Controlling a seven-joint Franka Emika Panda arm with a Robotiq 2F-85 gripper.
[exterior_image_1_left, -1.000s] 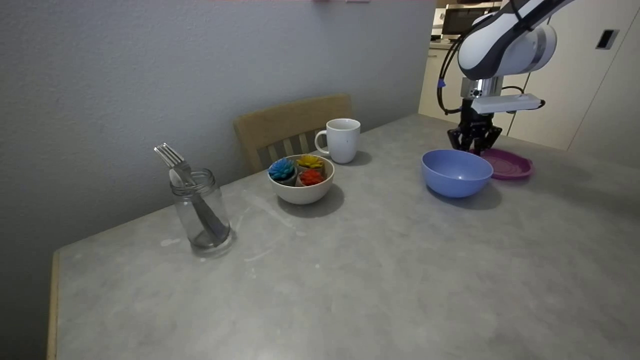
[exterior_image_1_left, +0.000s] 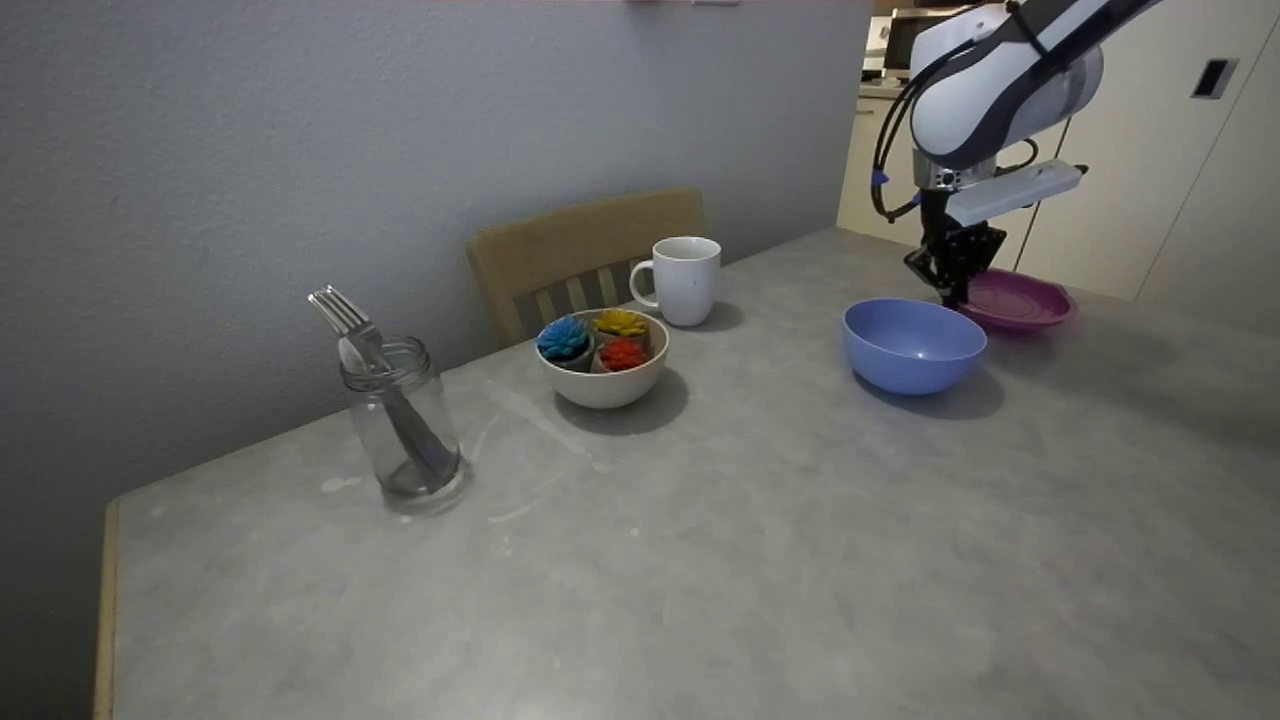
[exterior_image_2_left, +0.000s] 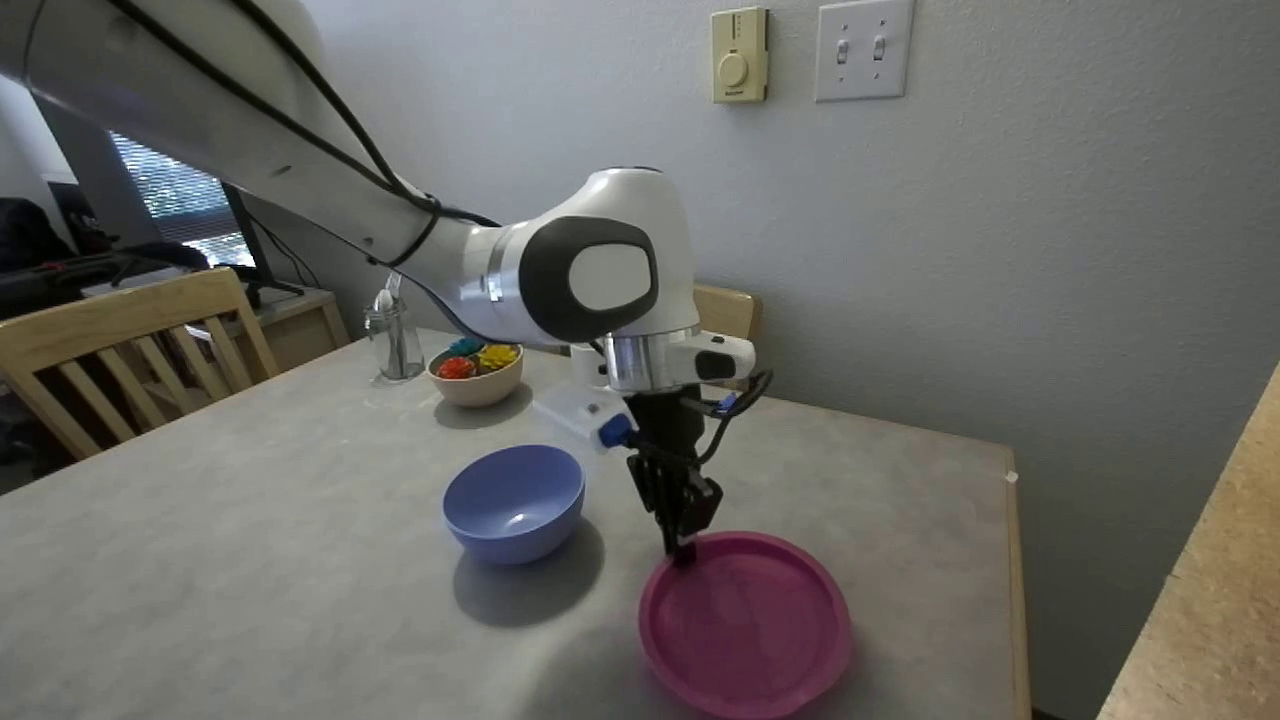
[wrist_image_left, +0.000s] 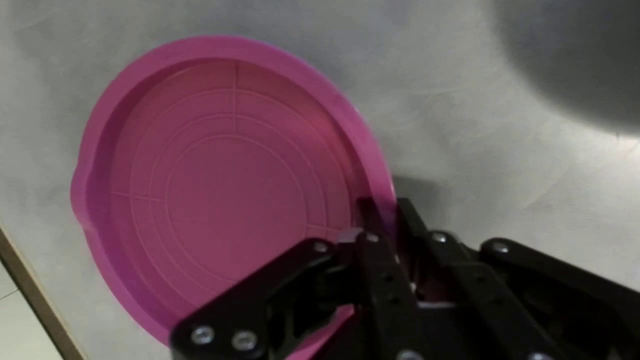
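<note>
A round magenta plate (exterior_image_2_left: 746, 636) with a raised rim is at the far right of the table, seen from the side in exterior view 1 (exterior_image_1_left: 1017, 302). My gripper is shut on the plate's rim, one finger inside the rim and the other outside it. The plate looks slightly raised, with its shadow beside it on the table. A blue bowl (exterior_image_2_left: 513, 502) stands close to the plate, apart from it, and looks empty.
A cream bowl (exterior_image_1_left: 609, 382) holding several coloured succulents stands near the wall, with a white mug (exterior_image_1_left: 687, 283) behind it. A glass jar (exterior_image_1_left: 405, 438) with cutlery is at the left. The table's front and middle are clear.
The plate has risen and shifted slightly to the right in exterior view 1. My gripper has tilted and moved up with it. The bowls, mug and jar have not moved.
</note>
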